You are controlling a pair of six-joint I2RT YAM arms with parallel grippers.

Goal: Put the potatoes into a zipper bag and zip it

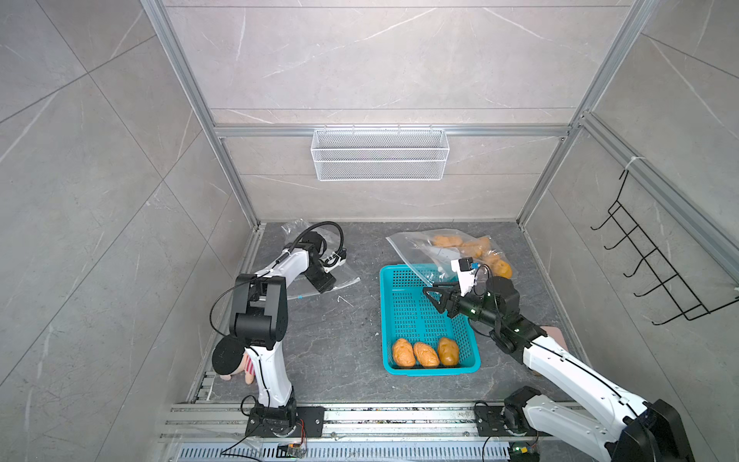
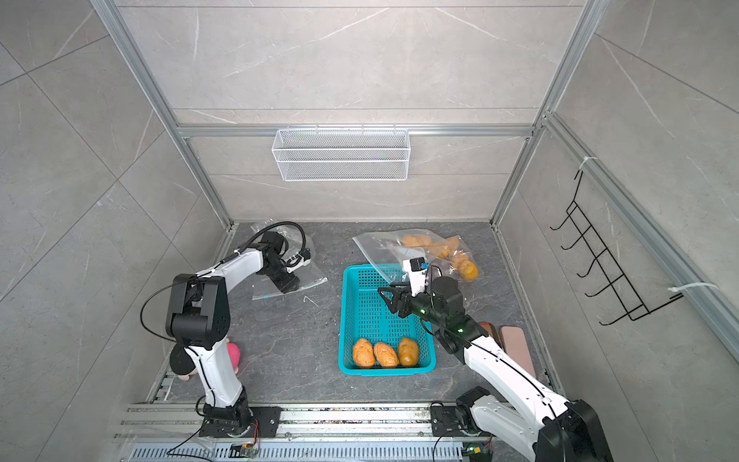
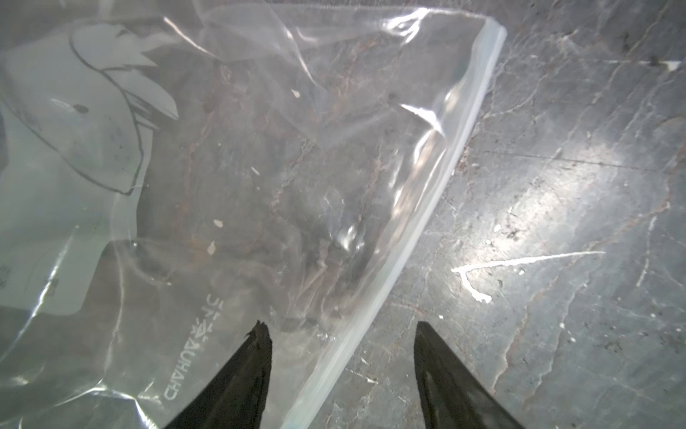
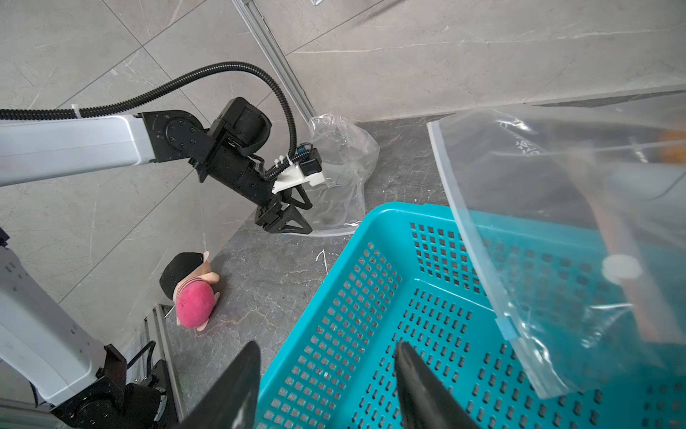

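An empty clear zipper bag (image 3: 214, 171) lies flat at the back left, its zip strip (image 3: 443, 171) running diagonally below my open left gripper, which holds nothing. A second bag (image 1: 419, 246) with several potatoes (image 2: 465, 265) inside lies at the back right, overhanging the blue basket (image 1: 391, 308). Three more potatoes (image 1: 403, 352) lie along the basket's near end. My right gripper is open over the basket, with nothing between its fingers and the bag's mouth to its right in the right wrist view.
A plush toy (image 4: 194, 296) sits at the left edge behind the left arm. A pink board (image 2: 515, 346) lies at the right edge. A wire shelf (image 1: 379, 154) hangs on the back wall, a black rack (image 1: 654, 277) on the right wall. The middle-left floor is clear.
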